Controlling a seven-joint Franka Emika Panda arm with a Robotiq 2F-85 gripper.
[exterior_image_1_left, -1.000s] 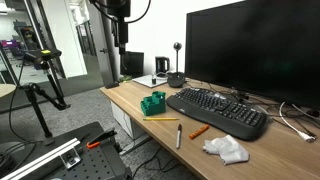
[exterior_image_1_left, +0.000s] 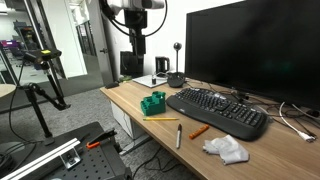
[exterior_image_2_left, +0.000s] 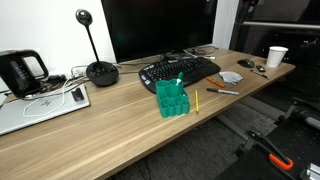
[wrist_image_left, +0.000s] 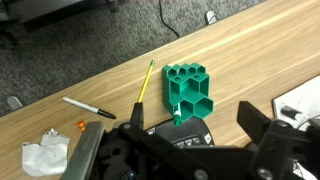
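In the wrist view, my gripper is open, its dark fingers wide apart with nothing between them. Below lies a green organizer (wrist_image_left: 189, 90) with several hexagonal compartments. A small green-and-white item (wrist_image_left: 178, 118) shows at its edge nearer the keyboard. Beside the organizer is a yellow pencil (wrist_image_left: 147, 82); farther left lie a white marker (wrist_image_left: 89, 107) and a crumpled white cloth (wrist_image_left: 46, 153). Exterior view 1 has the gripper (exterior_image_1_left: 137, 47) high above the table, well clear of the organizer (exterior_image_1_left: 153, 104).
A black keyboard (exterior_image_1_left: 217, 111) lies behind the pencil, before a large monitor (exterior_image_1_left: 250, 50). An orange object (exterior_image_1_left: 198, 131) rests near the cloth. On the other side of the organizer, bare wood (exterior_image_2_left: 110, 120) stretches toward a white device (exterior_image_2_left: 42, 108) with a small black object on it.
High over the table, the arm's end has shifted to the right and turned in exterior view 1. The objects on the table stay where they were.
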